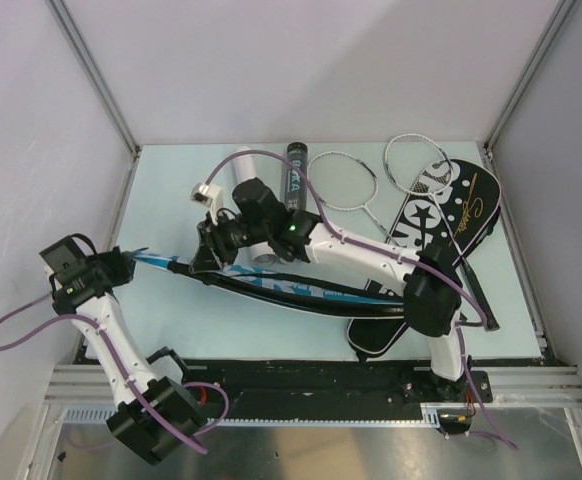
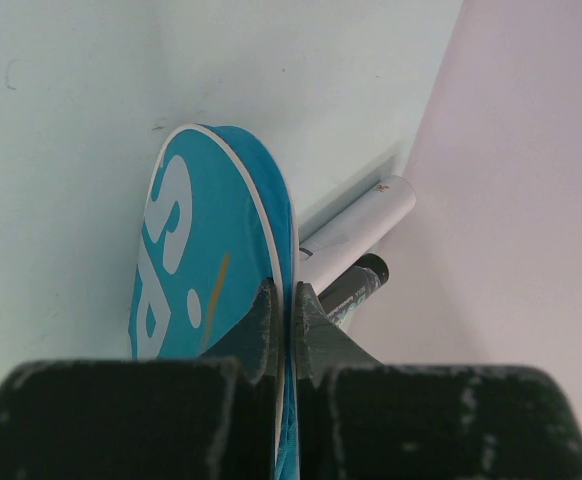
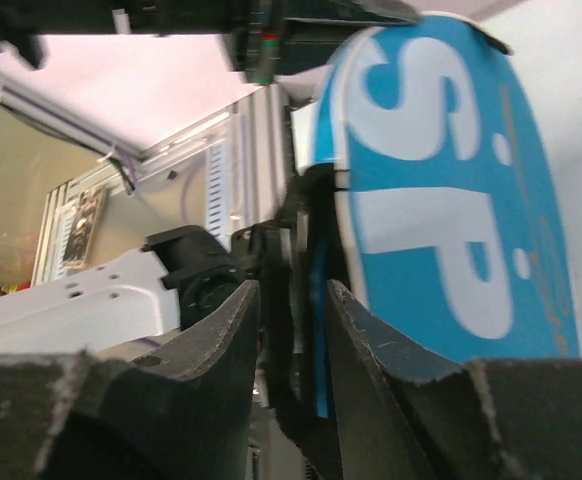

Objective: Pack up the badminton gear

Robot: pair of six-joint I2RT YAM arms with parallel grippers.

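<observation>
A long blue-and-black bag with white lettering (image 1: pixel 301 290) slants across the front of the table. My left gripper (image 1: pixel 137 254) is shut on its left end; the left wrist view shows the blue, pale-edged fabric (image 2: pixel 211 250) pinched between the fingertips. My right gripper (image 1: pixel 206 264) is at the bag's upper left part, near that end. In the right wrist view, its fingers (image 3: pixel 216 345) stand apart with the black edge strip (image 3: pixel 316 230) running between and beyond them. Whether they touch the strip is unclear. The bag's right end is hidden under the right arm.
Behind the right arm lie a white tube (image 1: pixel 243 165) and a black tube (image 1: pixel 297 160). Two rackets (image 1: pixel 374 217) (image 1: pixel 481 295) rest at the back and right, one over a black patterned bag (image 1: pixel 474 205). The table's left front (image 1: pixel 161 320) is clear.
</observation>
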